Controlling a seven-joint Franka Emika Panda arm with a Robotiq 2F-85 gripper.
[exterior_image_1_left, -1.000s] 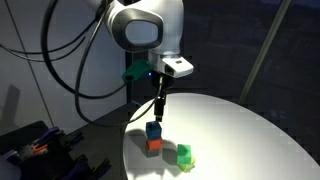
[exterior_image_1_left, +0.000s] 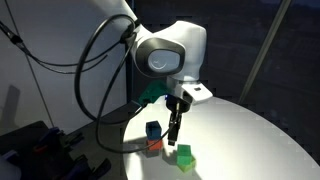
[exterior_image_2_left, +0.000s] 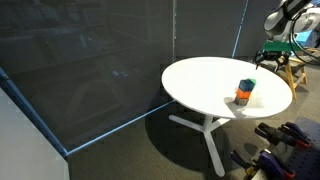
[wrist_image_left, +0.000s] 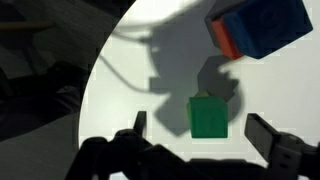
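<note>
In the wrist view a green block (wrist_image_left: 208, 117) lies between my open gripper's (wrist_image_left: 196, 124) fingers, seen from above; nothing is held. A sliver of lighter green shows at its edge. From outside, the green block (exterior_image_1_left: 184, 150) appears to rest on a lighter green piece (exterior_image_1_left: 188, 164). My gripper (exterior_image_1_left: 174, 132) hangs above the table, a little up and left of that pair. Beside it stands a stack: a dark blue block (exterior_image_1_left: 153, 130) on an orange-red block (exterior_image_1_left: 155, 146). The wrist view shows the blue block (wrist_image_left: 272, 22) at the upper right, covering much of the red block (wrist_image_left: 223, 38).
The round white table (exterior_image_2_left: 205, 85) is bare apart from the blocks, with wide free room away from them. Its edge (wrist_image_left: 97, 75) curves down the left of the wrist view. A looped black cable (exterior_image_1_left: 84, 60) hangs off the arm.
My gripper has come down and shifted right in the exterior view, from above the blue and orange stack towards the green block. The blocks stay where they were.
</note>
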